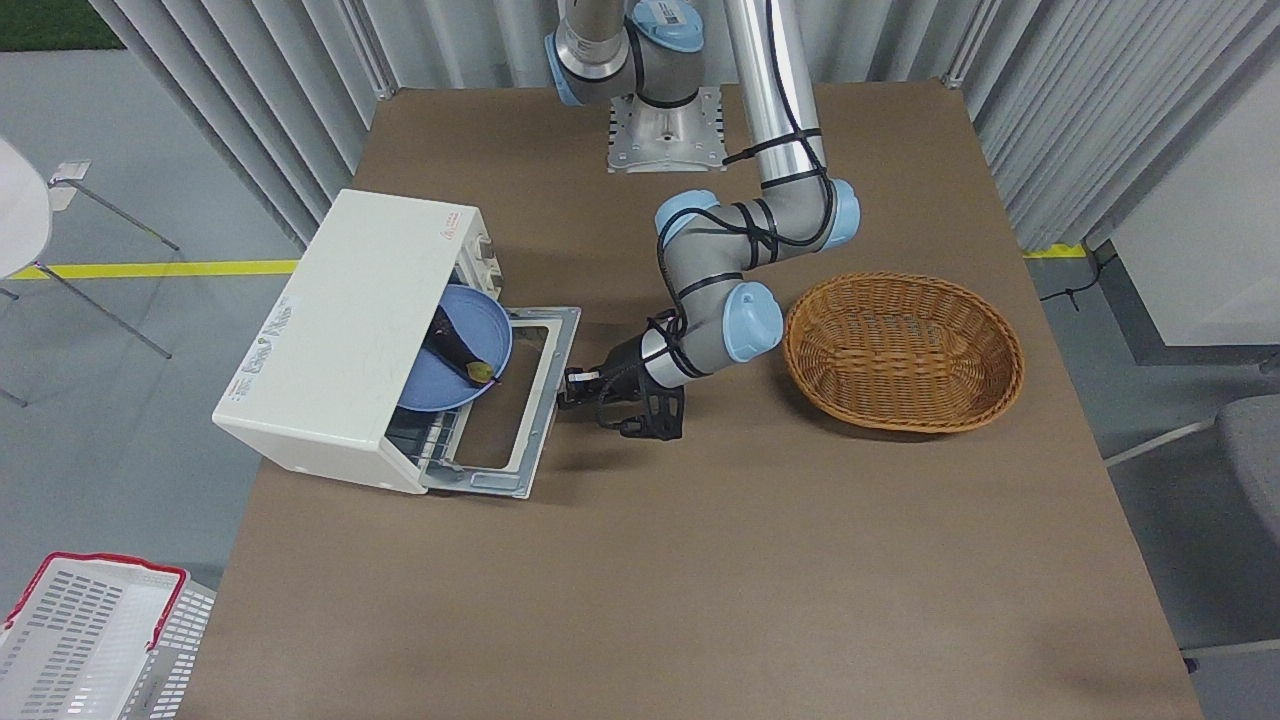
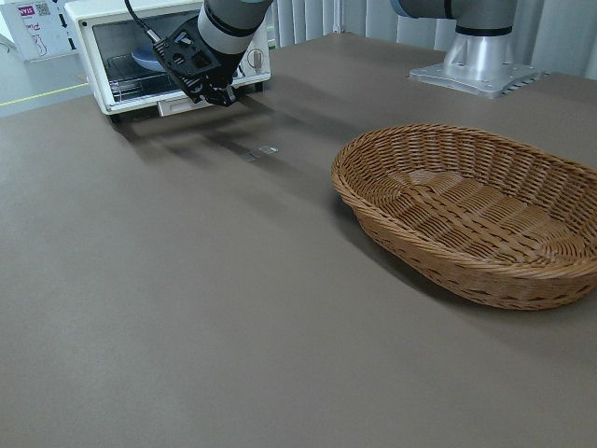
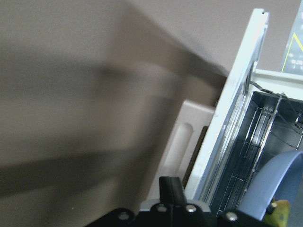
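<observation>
A white toaster oven (image 1: 324, 336) stands at the table's left with its glass door (image 1: 524, 456) swung down part way or fully; a blue plate (image 1: 429, 385) holding a dark eggplant (image 1: 449, 344) sits in its opening. My gripper (image 1: 582, 390) is at the door's outer edge; in the left view it hangs in front of the oven. In the wrist view its black fingers (image 3: 171, 189) meet the door's white edge beside the handle (image 3: 177, 146). Whether they are open or shut on it is unclear.
A wicker basket (image 1: 902, 348) lies on the right of the brown table (image 1: 720, 564). The near half of the table is clear. A white plastic crate (image 1: 84, 636) is off the table at lower left. The robot base (image 1: 666, 144) is at the back.
</observation>
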